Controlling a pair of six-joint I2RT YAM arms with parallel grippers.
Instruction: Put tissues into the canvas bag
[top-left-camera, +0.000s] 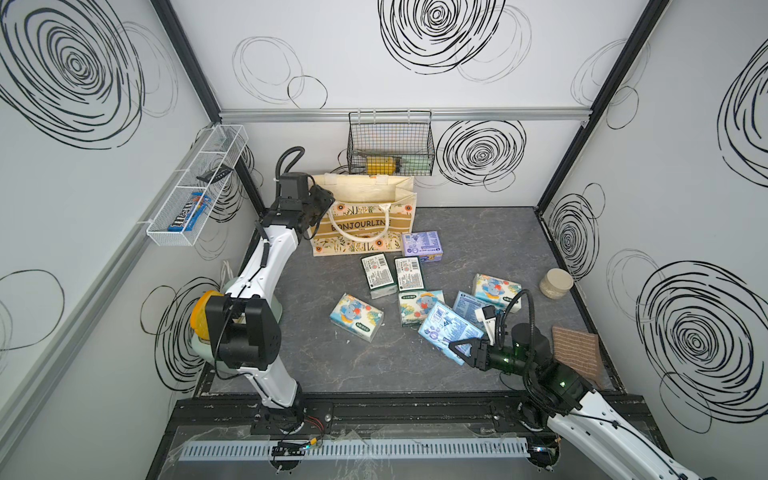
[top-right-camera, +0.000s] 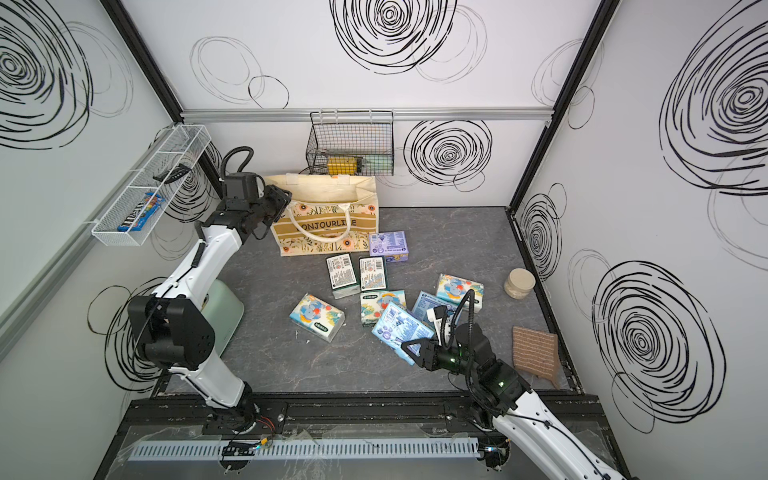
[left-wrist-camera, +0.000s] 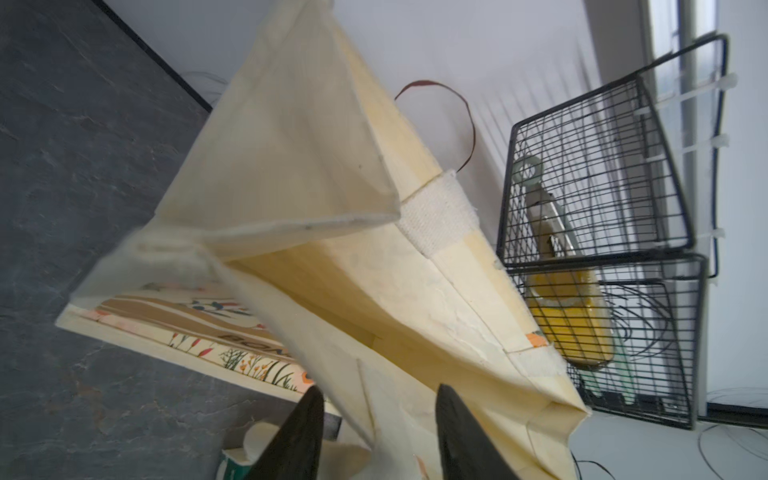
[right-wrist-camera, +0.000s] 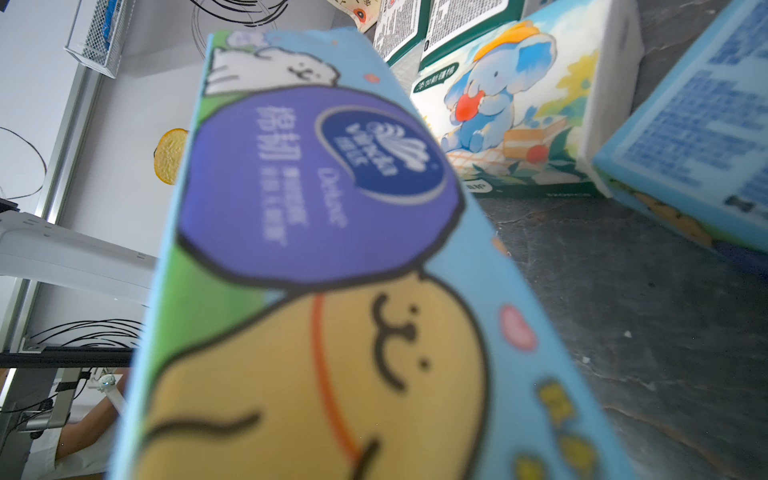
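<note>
The canvas bag (top-left-camera: 360, 240) (top-right-camera: 324, 244) stands at the back of the table. My left gripper (top-left-camera: 324, 200) is over its left top edge, fingers apart around the creased rim in the left wrist view. My right gripper (top-left-camera: 460, 348) (top-right-camera: 416, 352) is shut on a light blue tissue pack (top-left-camera: 444, 324) (right-wrist-camera: 320, 184), raised at the front right; in the right wrist view it fills the middle and hides the fingers. Other tissue packs lie before the bag: a purple one (top-left-camera: 421, 245), two white-topped ones (top-left-camera: 377, 272), several floral ones (top-left-camera: 357, 317) and another blue one (top-left-camera: 469, 304).
A round beige container (top-left-camera: 556, 283) and brown mat (top-left-camera: 576, 352) are at the right edge. A black wire basket (top-left-camera: 390, 144) hangs behind the bag, a white rack (top-left-camera: 172, 232) on the left wall. The front left table holds a pale green bin.
</note>
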